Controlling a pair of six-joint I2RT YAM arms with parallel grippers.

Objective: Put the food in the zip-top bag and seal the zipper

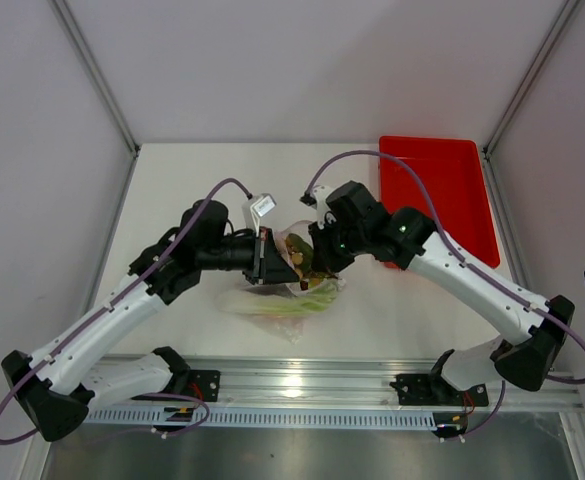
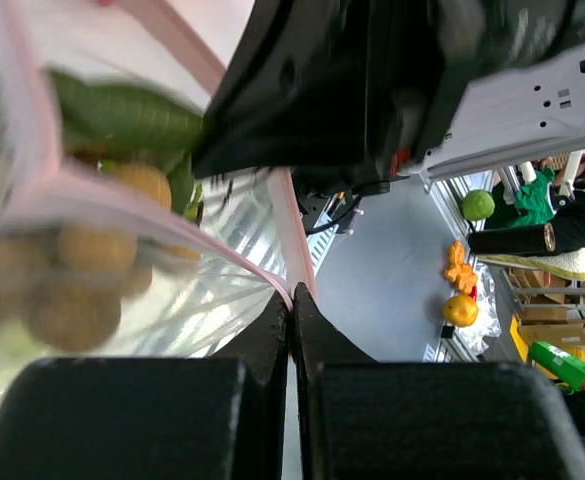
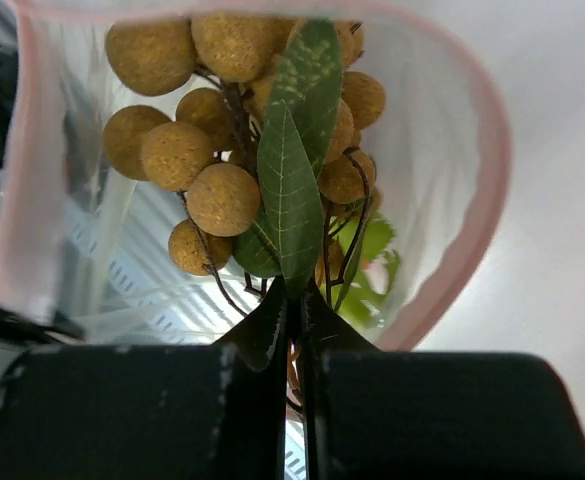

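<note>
A clear zip top bag (image 1: 290, 322) with a pink zipper rim (image 3: 492, 165) lies on the table, its mouth spread open. My left gripper is shut on that rim at one side. Inside the mouth are brown round fruits (image 3: 224, 198) on twigs with green leaves (image 3: 290, 200). My right gripper is shut on the stem and leaf end of this bunch, at the bag's mouth. Pale green leafy vegetable (image 1: 317, 298) shows deeper in the bag, seen through the film. In the top view both gripper tips are partly hidden by the arms.
An empty-looking red bin (image 1: 442, 190) stands at the back right. White table (image 1: 192, 170) is otherwise bare at the back and left. The metal rail (image 1: 292, 375) runs along the front edge, close to the bag.
</note>
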